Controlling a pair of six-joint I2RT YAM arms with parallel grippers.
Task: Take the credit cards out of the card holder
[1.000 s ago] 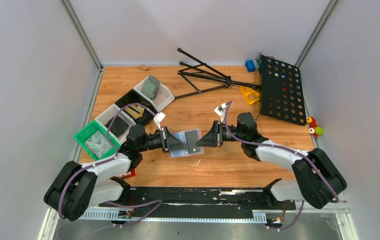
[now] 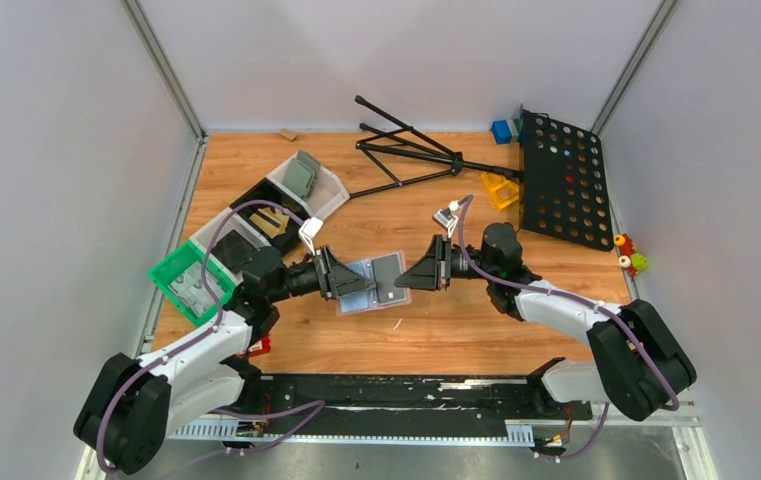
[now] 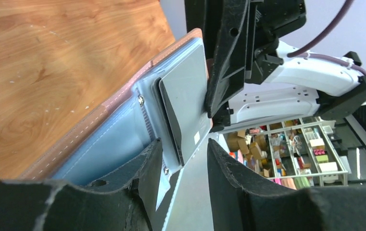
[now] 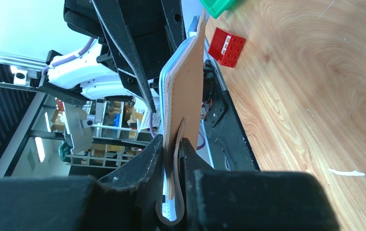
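The open card holder [image 2: 356, 302], blue inside and pinkish tan outside, is held up above the table's middle. My right gripper is shut on its right edge, with the tan cover between the fingers. A dark grey card [image 3: 186, 91] sits in the holder's right-hand pocket, its inner edge standing a little away from the blue sleeve [image 3: 111, 144]. My left gripper stands open at the holder's left side; the card's lower inner edge appears in the gap between its fingertips. Whether either finger touches the card cannot be told.
At the left stand a green tray [image 2: 161, 272] and several other bins. A folded black tripod [image 2: 406, 150] lies at the back, near a black perforated panel [image 2: 566, 180]. A red brick [image 4: 226, 47] lies near the front left. The table's front right is clear.
The left arm has shifted slightly left and its wrist has turned a little. The right gripper and the holder have hardly moved.
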